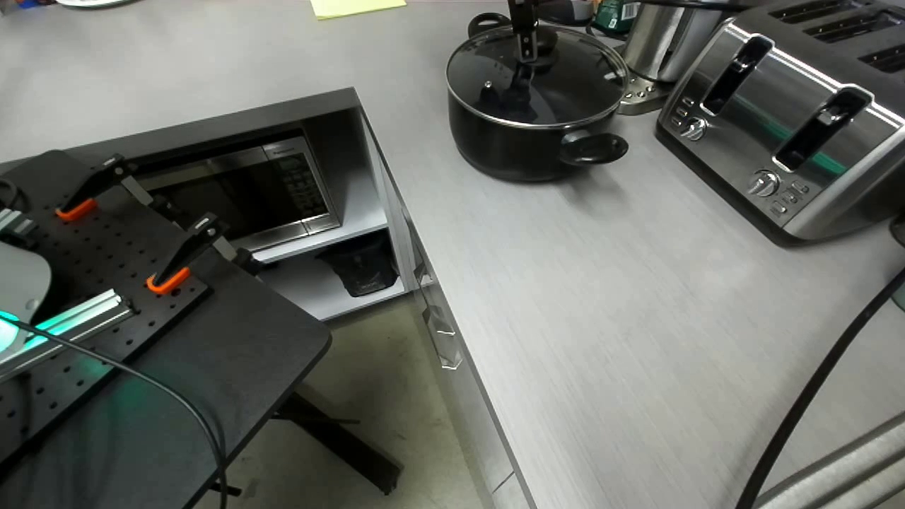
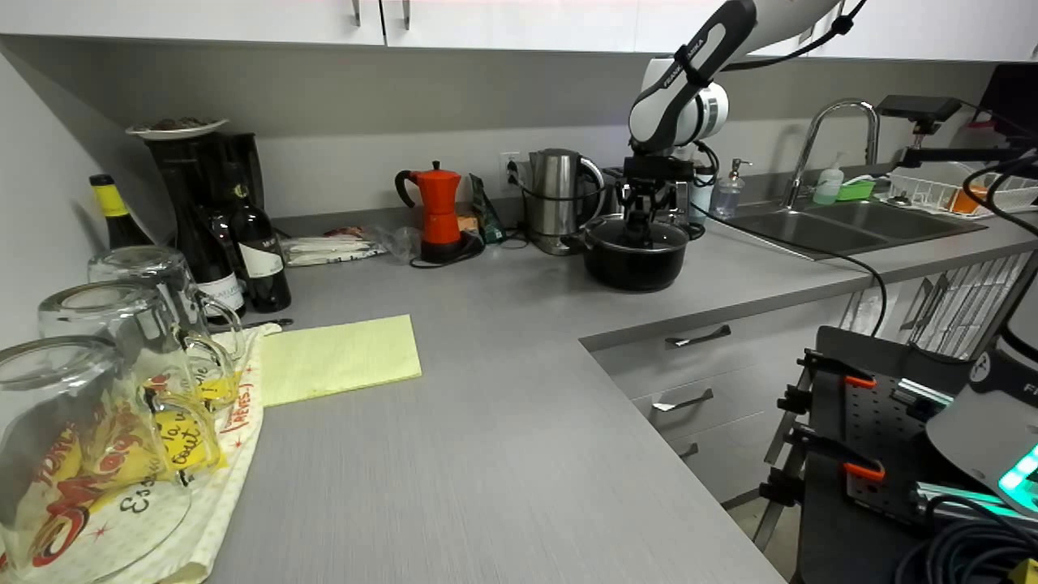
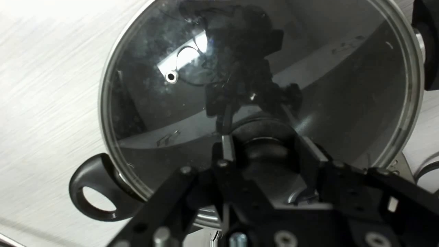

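Note:
A black two-handled pot [image 1: 509, 145] stands on the grey counter, with its dark glass lid [image 1: 475, 76] resting on the rim. My gripper is shut on the round black lid knob [image 3: 263, 154] at the lid's middle, one finger on each side of it. From above, the wrist view has the lid's metal rim and one pot handle [image 3: 96, 193] at the lower left. Across the room view, the arm reaches down onto the pot [image 2: 637, 268] from above. The underside of the lid and the pot's inside cannot be made out.
A steel toaster [image 1: 789, 127] stands right of the pot, and a metal kettle [image 2: 564, 199] close behind it. Open counter [image 1: 594, 339] lies in front. A yellow cloth [image 2: 336, 360] and glass mugs [image 2: 126, 321] are farther along, the sink [image 2: 827, 229] on the other side.

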